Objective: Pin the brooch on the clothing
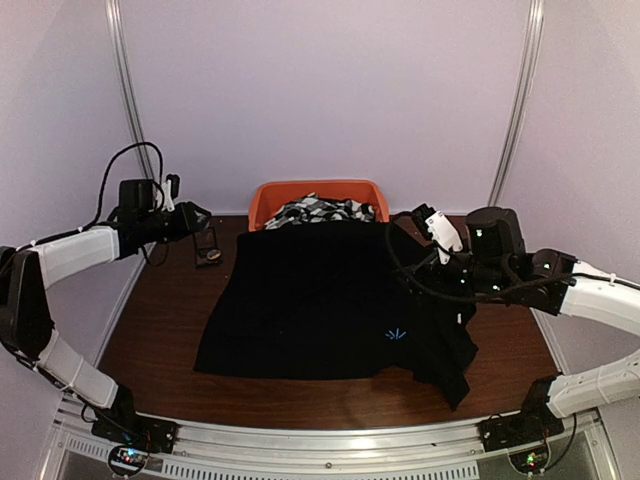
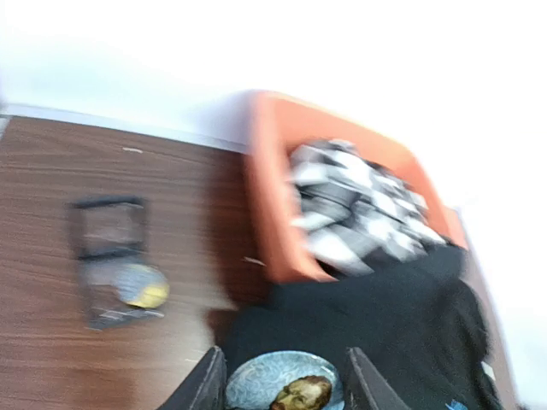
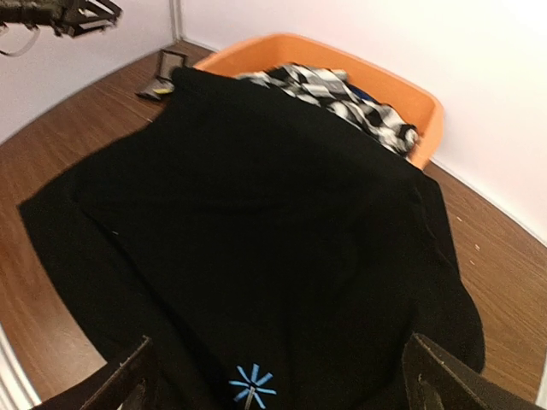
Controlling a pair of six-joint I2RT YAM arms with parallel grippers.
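A round, pale brooch with a dark gold patch [image 2: 261, 376] sits between the fingertips of my left gripper, which is shut on it. In the top view this gripper [image 1: 203, 216] is raised at the left, beyond the cloth's edge. The black clothing [image 1: 310, 300] lies spread over the table, with a small blue burst mark [image 1: 395, 334] near its lower right. My right gripper is open above the clothing, its fingers [image 3: 440, 380] wide apart and nothing between them. The brooch's pin cannot be made out.
An orange bin [image 1: 262, 204] with checked cloth [image 1: 318, 209] stands at the back, touching or close to the clothing's top edge. Left of it, an open clear case [image 2: 111, 226] holds another round badge [image 2: 142, 285]. Bare wood shows at the left.
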